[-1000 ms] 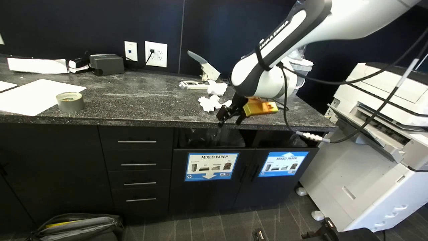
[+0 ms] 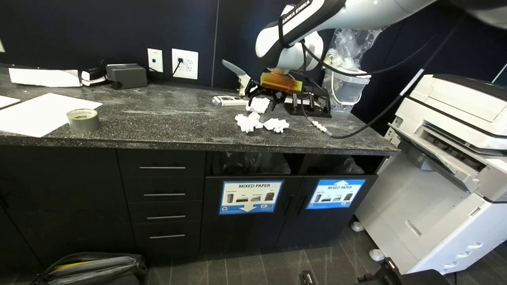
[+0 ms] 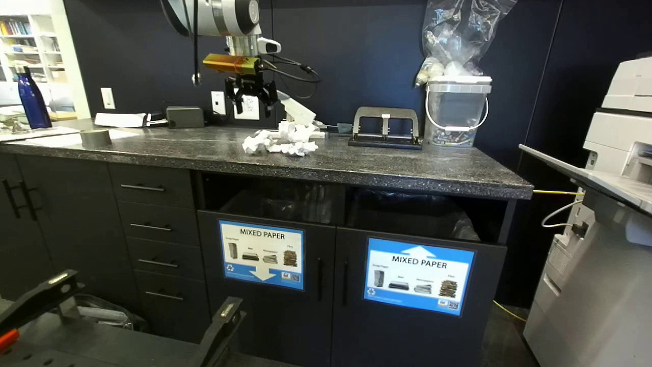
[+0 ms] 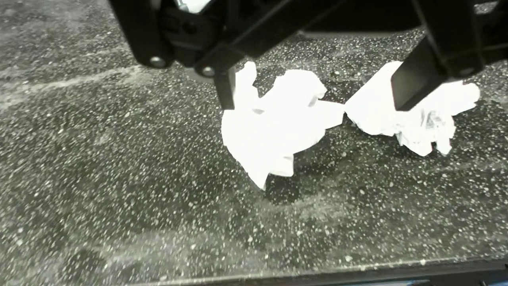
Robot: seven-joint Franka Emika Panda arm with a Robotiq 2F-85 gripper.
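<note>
Three crumpled white papers lie close together on the dark speckled counter point(image 2: 157, 121). In exterior view 1 one paper ball point(image 2: 248, 122) is at the front left, another paper ball point(image 2: 276, 125) to its right, and a third paper ball point(image 2: 258, 105) behind them. My gripper point(image 3: 251, 104) hangs above the counter, fingers pointing down, open and empty. From the wrist, the gripper has its fingers spread wide over two papers: the left paper point(image 4: 278, 121) and the right paper point(image 4: 419, 116). The fingertips overlap both in the picture; contact cannot be judged.
Behind the papers stands a white stapler point(image 3: 298, 112). A hole punch point(image 3: 385, 128) and a clear bucket point(image 3: 457, 113) are further right. Below the counter, two open bin slots point(image 3: 269, 205) sit above "Mixed Paper" signs point(image 3: 261, 254). A tape roll point(image 2: 83, 120) lies left.
My arm has risen and moved back from the counter's front edge to above the papers. The front right paper, partly covered before, now shows fully. The papers look unmoved.
</note>
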